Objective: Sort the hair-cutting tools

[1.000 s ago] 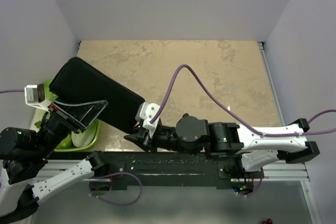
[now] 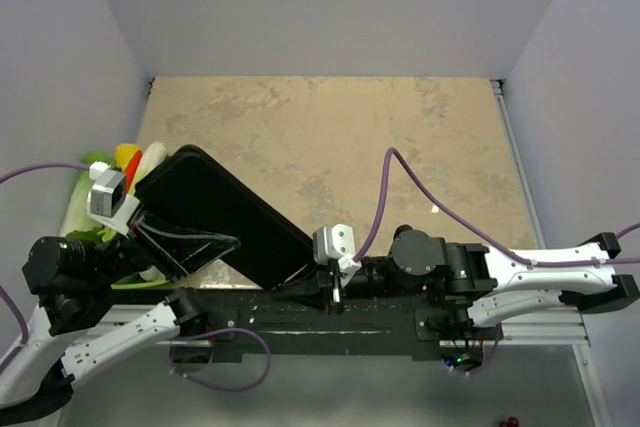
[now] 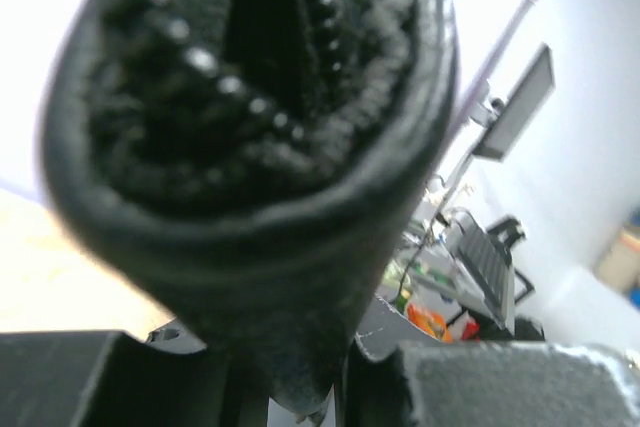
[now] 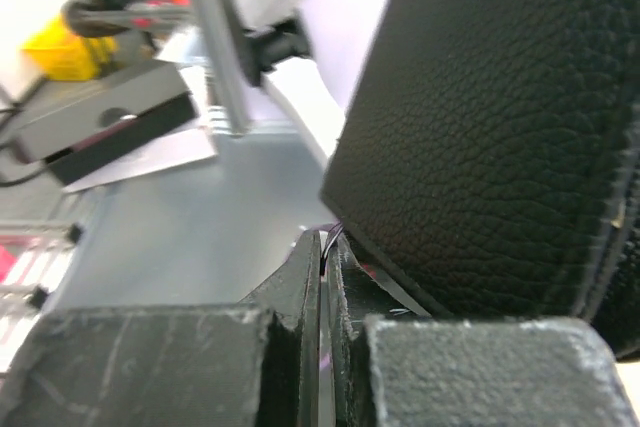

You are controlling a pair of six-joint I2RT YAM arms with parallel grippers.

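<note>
A black leather-like case point(image 2: 235, 212) hangs in the air between my two arms, slanting down to the right. Two rows of metal zipper teeth with a dark gap between them run along the case point(image 3: 270, 177) in the left wrist view. My left gripper point(image 2: 211, 258) is at its left part; the fingers are around its narrowed end, and they clamp it. In the right wrist view my right gripper is shut at the corner of the case point(image 4: 480, 137), a thin strand point(image 4: 332, 235) showing between its tips. No hair cutting tools can be seen.
A green bowl with vegetables point(image 2: 88, 197) stands at the left, partly behind the left arm. The beige table point(image 2: 340, 137) is clear behind the case. A purple cable point(image 2: 385, 182) loops above the right arm.
My right gripper closed at the corner of the black case, but its fingers did not catch hold of it. Both arms have moved to the right and nearer the front with the case between them. The case now slants more steeply, and more of the vegetables shows at the left.
</note>
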